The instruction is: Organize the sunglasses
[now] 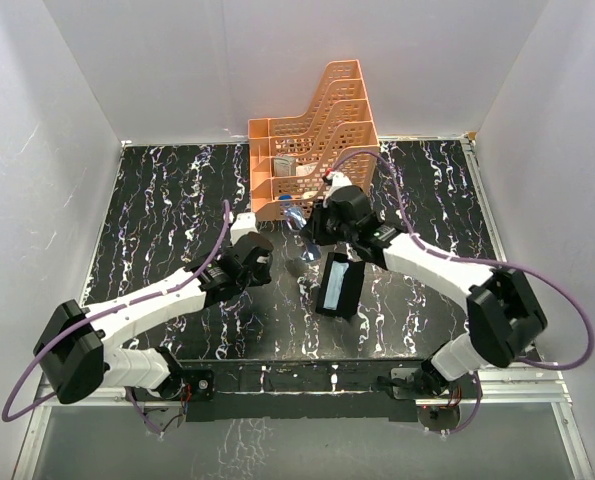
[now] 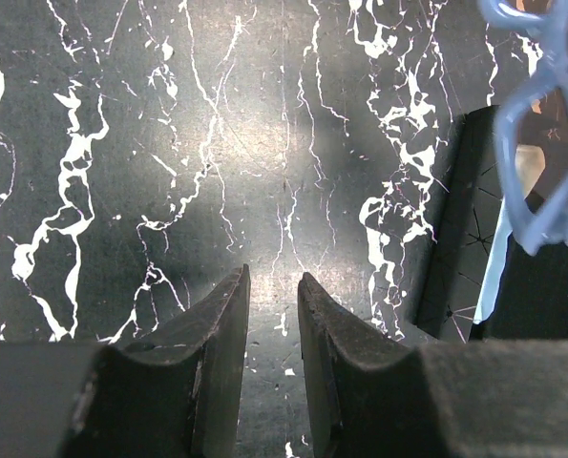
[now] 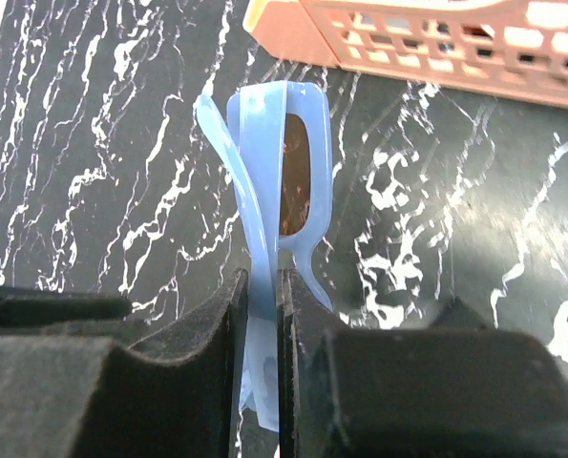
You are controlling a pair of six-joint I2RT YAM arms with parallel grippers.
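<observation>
Pale blue sunglasses (image 3: 255, 181) with dark brown lenses are held between the fingers of my right gripper, raised off the table. From above, the same sunglasses (image 1: 297, 215) appear just left of that gripper (image 1: 322, 222), near the front of the orange rack. In the left wrist view, part of their blue frame (image 2: 541, 134) looms blurred at the upper right. My left gripper is open over bare table, its fingers apart with nothing between. A black open case (image 1: 340, 285) with a light blue strip or cloth (image 1: 336, 284) in it lies right of centre.
An orange slatted rack (image 1: 317, 130) stands at the back, holding a few small items. The dark marbled table (image 1: 167, 190) is clear on the left and at the far right. Pale walls enclose the workspace.
</observation>
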